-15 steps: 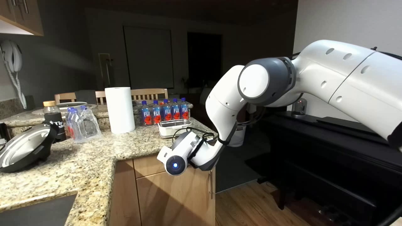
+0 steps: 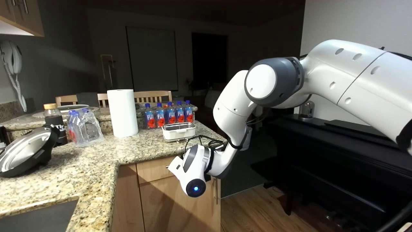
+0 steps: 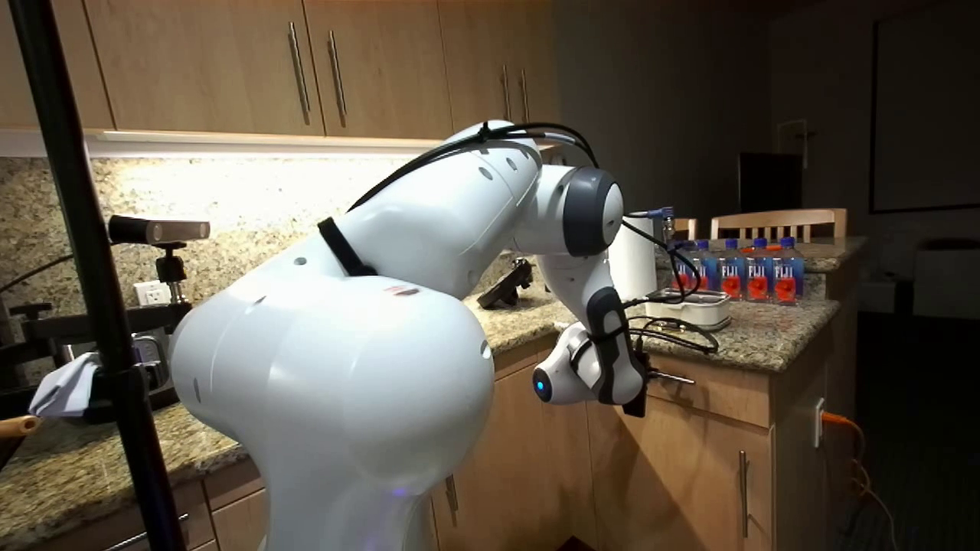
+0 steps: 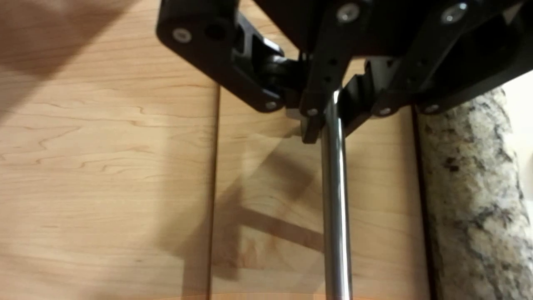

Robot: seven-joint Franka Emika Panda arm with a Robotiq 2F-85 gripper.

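Observation:
In the wrist view a shiny metal bar handle [image 4: 335, 200] runs up from the bottom edge into my gripper. The black fingers [image 4: 310, 131] sit on either side of the bar, shut on it near the top of its visible length. Behind it lies the light wooden drawer front [image 4: 280, 185]. From the second exterior view, the handle [image 3: 675, 377] sticks out to the right of my dark gripper [image 3: 643, 378], on the drawer below the counter. The drawer looks flush with the cabinet. In the first exterior view the white wrist hides the fingers.
The granite counter [image 2: 135, 149] overhangs just above the drawer. On it stand a white container [image 2: 178, 131], several water bottles [image 2: 170, 115], a paper towel roll [image 2: 122, 113] and a black-rimmed lid [image 2: 27, 150]. Below the drawer is a cabinet door with a vertical handle [image 3: 743, 496].
In the first exterior view, my wrist has moved down and to the right, turning so its blue-lit end points lower. The counter objects have stayed in place.

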